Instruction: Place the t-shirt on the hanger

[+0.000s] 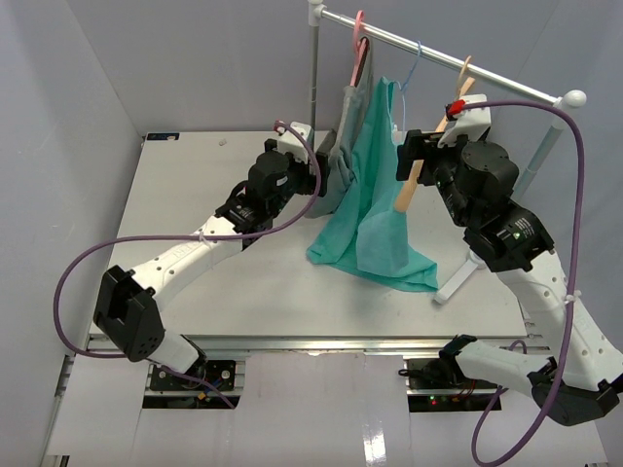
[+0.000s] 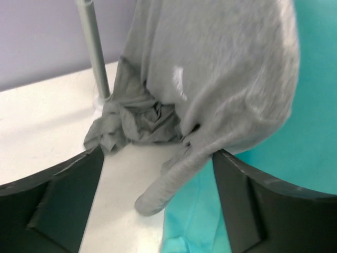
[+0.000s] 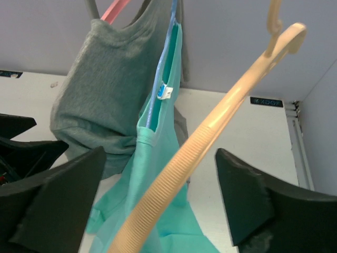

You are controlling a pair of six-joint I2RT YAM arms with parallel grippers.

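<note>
A grey shirt (image 1: 346, 126) hangs on a pink hanger (image 1: 357, 49) at the rail's left; in the left wrist view its grey cloth (image 2: 210, 68) reaches between the open fingers of my left gripper (image 1: 310, 165). The teal shirt (image 1: 375, 224) hangs on a blue hanger (image 3: 160, 79), its lower part spread on the table. My right gripper (image 1: 414, 161) stands at a beige plastic hanger (image 3: 189, 153), whose bar runs between its fingers in the right wrist view; whether they touch it is not clear.
The white rail (image 1: 438, 56) stands on posts at the back and right, with a white foot (image 1: 458, 280) on the table. The table's left half (image 1: 175, 195) is clear apart from my left arm.
</note>
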